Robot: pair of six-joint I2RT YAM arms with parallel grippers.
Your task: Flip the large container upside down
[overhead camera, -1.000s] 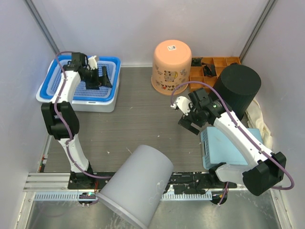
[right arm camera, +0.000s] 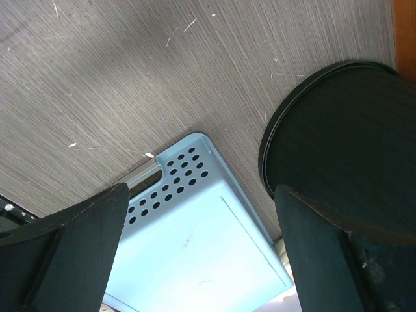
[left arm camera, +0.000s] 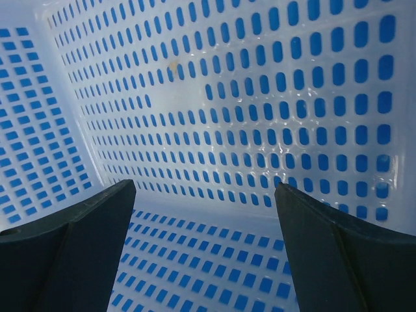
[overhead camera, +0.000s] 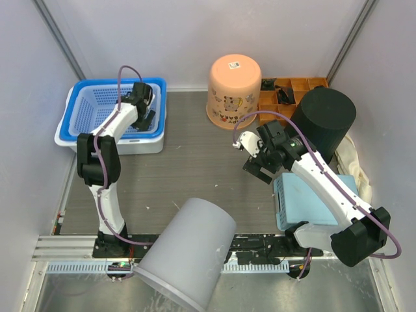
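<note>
Nested containers stand upright at the back left: a white outer tub, a blue-rimmed one and a pale perforated basket inside. Which of them is the large container, I cannot tell. My left gripper is over the right part of the stack, fingers open. In the left wrist view the perforated basket wall fills the background, and nothing shows gripped between the fingers. My right gripper hangs open and empty above the floor at centre right, apart from everything.
An orange bucket stands bottom up at the back, beside a wooden compartment tray. A black bin and a pale blue basket are at right. A grey bin lies in front. The middle floor is clear.
The pale basket, inside the blue rim a moment ago, still sits inside it now. The right arm is still.
</note>
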